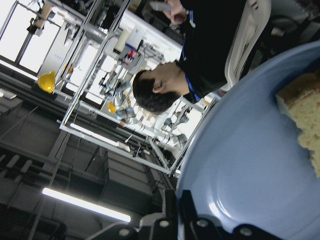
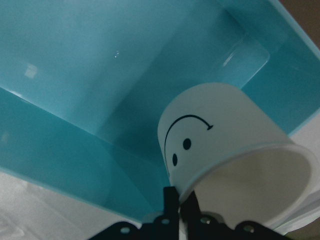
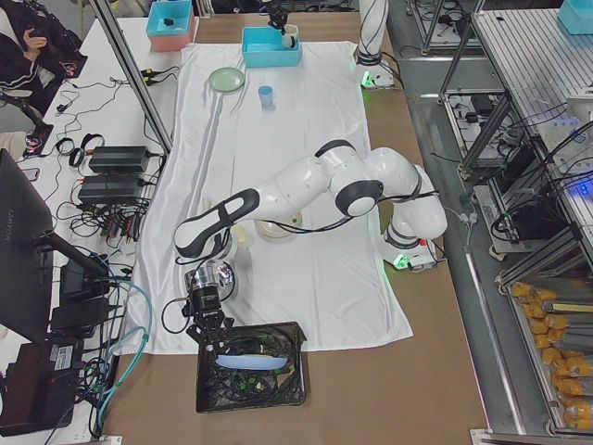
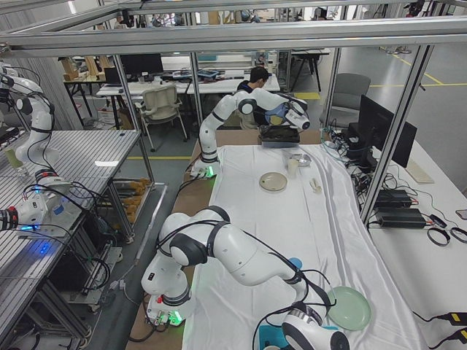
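Observation:
My left gripper [image 3: 211,345] is shut on the rim of a blue plate [image 1: 235,145], which is tilted over a black bin [image 3: 250,389] lined with a dark bag. A piece of bread [image 1: 305,115] shows on the plate in the left wrist view. My right gripper is shut on the rim of a white cup [image 2: 225,120] with a printed smiling face, held at a turquoise box [image 3: 271,54].
A green plate [image 3: 226,79], a small blue cup [image 3: 265,95] and a cream plate [image 4: 273,181] lie on the white cloth. A person [image 4: 252,87] sits beyond the bin. Monitors and cables line one side.

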